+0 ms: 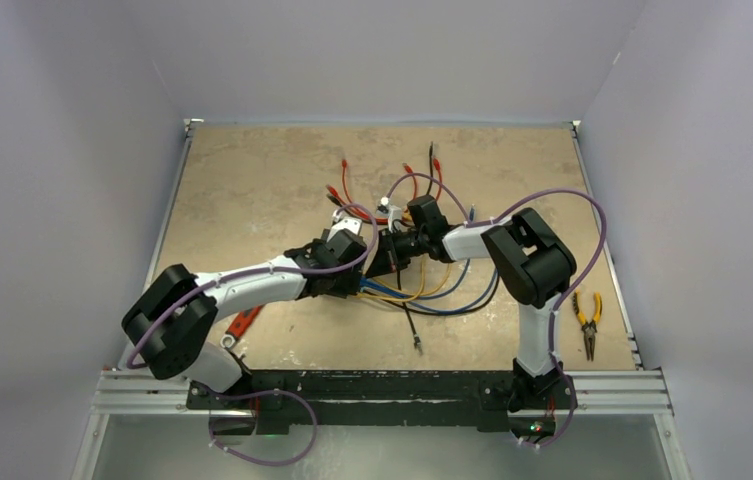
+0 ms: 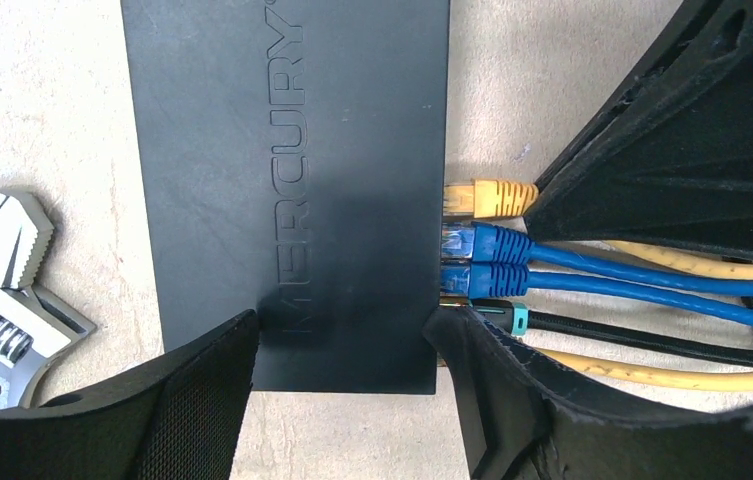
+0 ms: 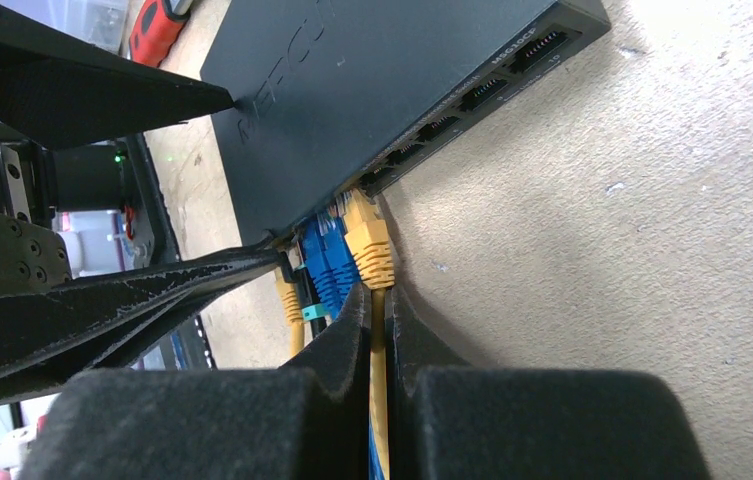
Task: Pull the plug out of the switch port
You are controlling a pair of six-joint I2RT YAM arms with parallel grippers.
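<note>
The dark network switch (image 2: 292, 200) lies flat, with a yellow plug (image 2: 497, 198), two blue plugs (image 2: 500, 260) and a black plug with a teal collar (image 2: 519, 318) along one side. Further along, another yellow plug (image 3: 289, 298) is partly hidden. Over the switch's near end, my left gripper is open with its fingers apart, one of them by the plug side. My right gripper is shut around the yellow cable just behind the first yellow plug, which sits at its port beside empty ports (image 3: 482, 93).
An adjustable wrench (image 2: 2, 290) lies beside the switch. Blue, yellow and black cables (image 1: 437, 300) loop across the board. Red and black leads (image 1: 347, 185) spread at the back, and yellow-handled pliers (image 1: 588, 315) lie far right. The back right board is clear.
</note>
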